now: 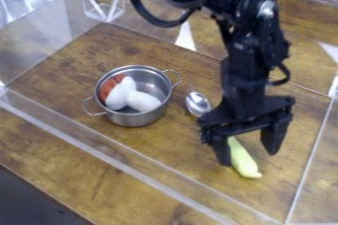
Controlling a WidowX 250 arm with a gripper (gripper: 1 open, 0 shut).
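My black gripper is open, its fingers spread low over a pale yellow-green elongated vegetable on the wooden table, partly hidden beneath the gripper. A spoon lies just left of the gripper. To the left, a steel pot with two side handles holds white egg-like items and something red.
Clear panels border the wooden work area along the left, front and right. A small white triangle shape stands at the back. Bare table lies in front of and left of the pot.
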